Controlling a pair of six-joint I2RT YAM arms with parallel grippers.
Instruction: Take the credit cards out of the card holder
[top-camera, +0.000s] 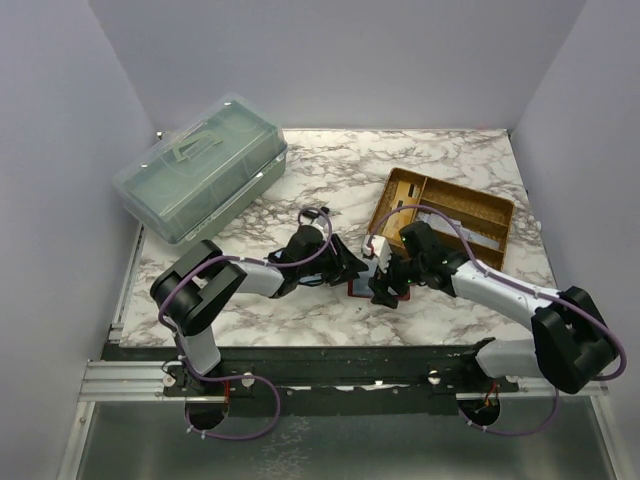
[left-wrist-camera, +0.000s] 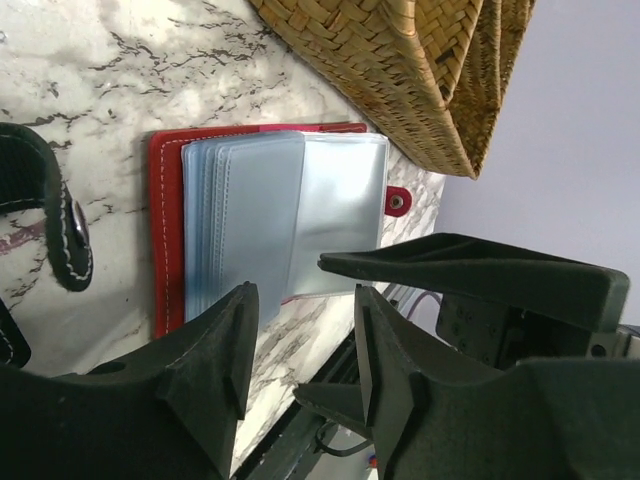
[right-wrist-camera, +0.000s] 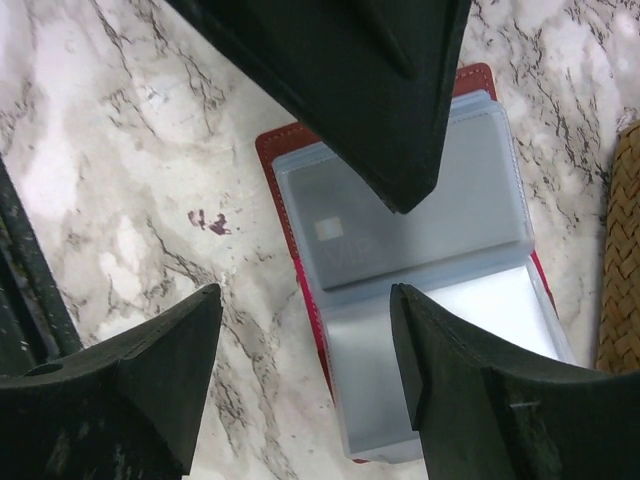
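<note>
The red card holder lies open on the marble, its clear sleeves showing in both wrist views, with a white page (right-wrist-camera: 450, 360) beside them and a faint "VIP" marking in the right wrist view. My left gripper is over the holder's near part, fingers apart, nothing seen between them. My right gripper is low at the holder's edge, also open. A dark arm part crosses the top of both wrist views or their sides, hiding some of the holder.
A divided woven basket (top-camera: 470, 200) stands behind the holder at the right. A translucent green case (top-camera: 200, 170) sits at the back left. A black item (left-wrist-camera: 35, 190) lies left of the holder. The marble (top-camera: 330, 160) at the back middle is clear.
</note>
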